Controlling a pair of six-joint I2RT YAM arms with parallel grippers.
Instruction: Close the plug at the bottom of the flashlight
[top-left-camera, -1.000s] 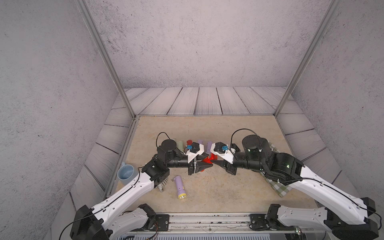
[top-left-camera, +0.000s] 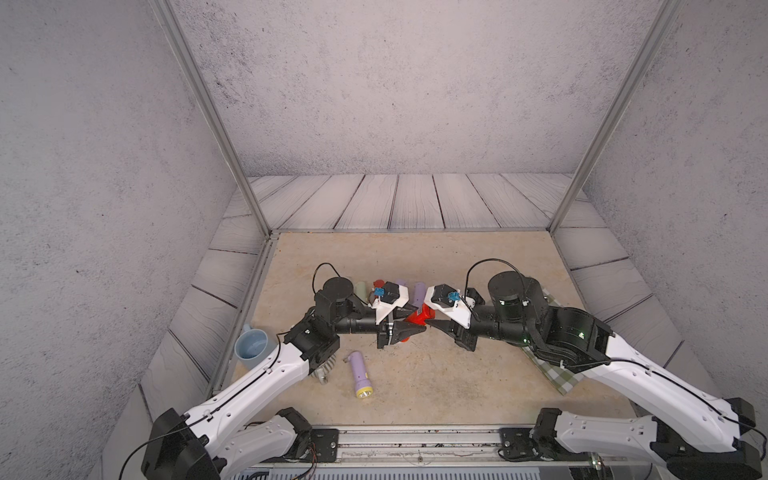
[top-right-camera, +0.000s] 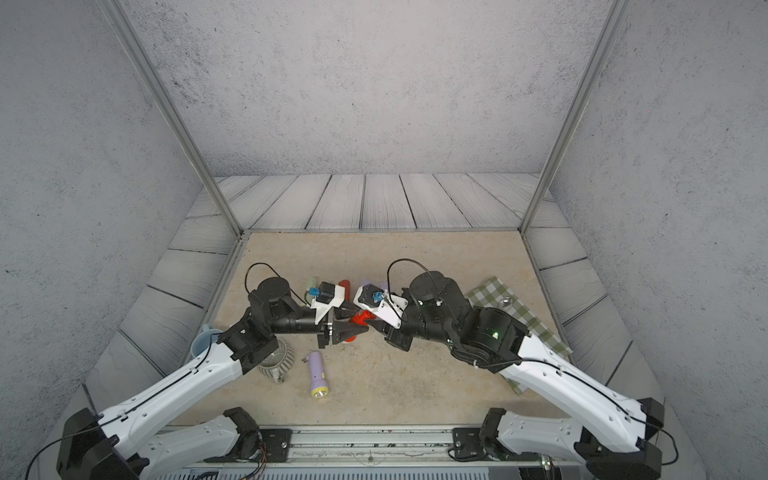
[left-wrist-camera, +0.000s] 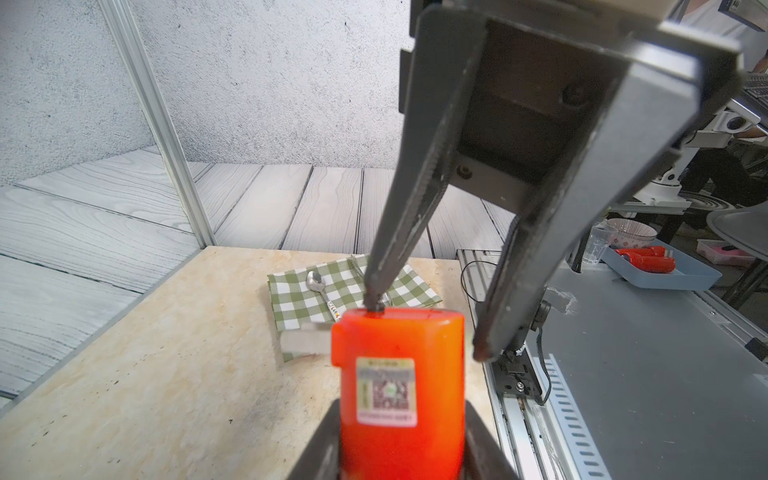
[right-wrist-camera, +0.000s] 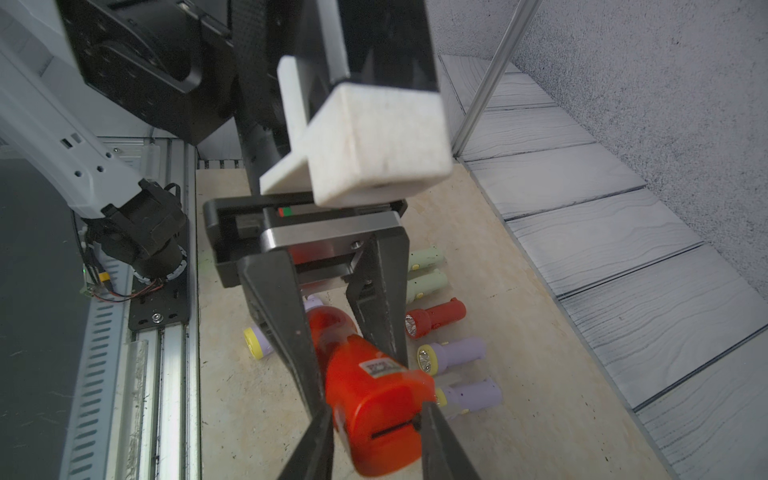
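Note:
A red flashlight (right-wrist-camera: 368, 384) is held horizontally above the table's centre by my left gripper (top-left-camera: 408, 323), which is shut on its body. Its square bottom end, with a QR sticker on one face, points toward my right gripper; a dark slot shows on the end in the right wrist view. My right gripper (top-left-camera: 438, 324) stands part open at that end, fingertips close beside it. Whether the plug at the red flashlight's bottom end sits flush is hard to tell.
Several purple, green and red flashlights (right-wrist-camera: 452, 354) lie on the table (top-left-camera: 448, 384) behind, with a lone purple one (top-left-camera: 359, 373) at front. A blue mug (top-left-camera: 253, 347) stands at left, a checked cloth (top-right-camera: 508, 304) with a spoon at right. The front centre is clear.
My right gripper has shifted slightly to the right since a second ago. The left gripper and the red flashlight stay where they were.

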